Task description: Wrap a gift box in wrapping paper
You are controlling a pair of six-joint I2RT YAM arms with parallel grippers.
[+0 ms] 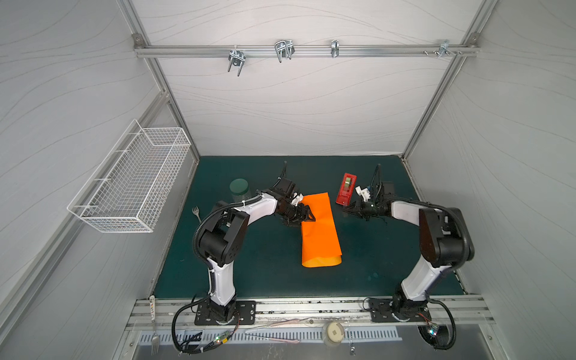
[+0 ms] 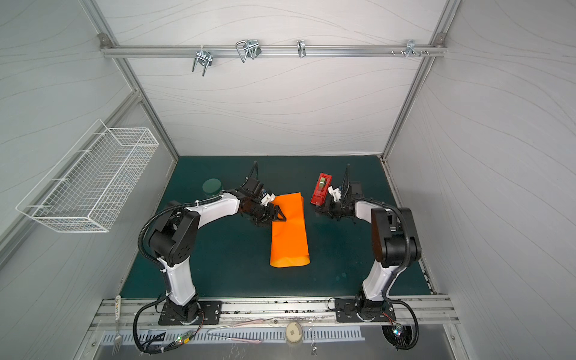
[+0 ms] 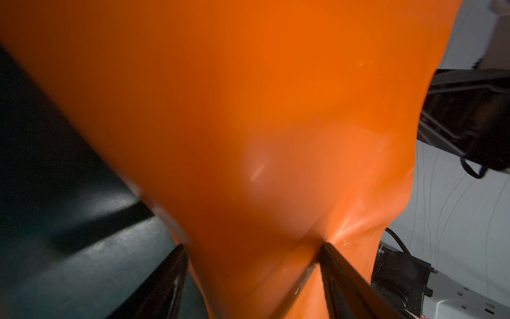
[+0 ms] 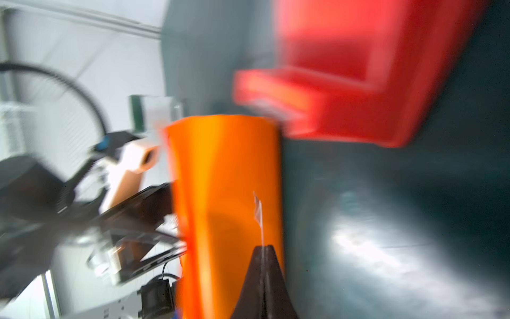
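Observation:
Orange wrapping paper lies folded in a long upright bundle at the middle of the table; any box inside is hidden. My left gripper is shut on this bundle, a finger on either side of it near the far end. To the right of the paper, just off the near end of the red tape dispenser, is my right gripper. Its fingers are pressed together, and a thin, clear strip of tape stands up from their tips. In the right wrist view the dispenser is blurred.
A jar with a green lid stands behind the left arm, and a fork lies at the left edge. The white wire basket hangs on the left wall. Bare table shows on both near sides of the paper.

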